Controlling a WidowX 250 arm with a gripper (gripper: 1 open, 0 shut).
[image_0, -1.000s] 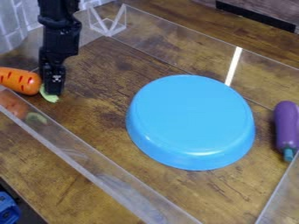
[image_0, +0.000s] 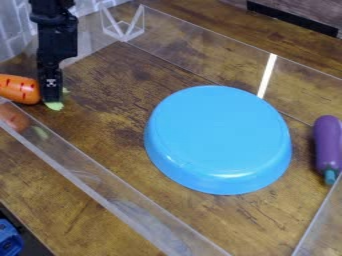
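Observation:
An orange toy carrot (image_0: 19, 88) with a green top lies at the left inside a clear-walled enclosure. My black gripper (image_0: 51, 90) reaches down from the top left to the carrot's green end, its fingertips low beside it. Whether the fingers are closed on the carrot is unclear in this view.
An upturned blue bowl (image_0: 218, 135) fills the middle right. A purple eggplant (image_0: 327, 145) lies at the right edge. Clear walls bound the wooden floor (image_0: 127, 105), which is free between carrot and bowl and toward the back.
My gripper has shifted slightly left, and the carrot sits a little higher in the view, nudged slightly.

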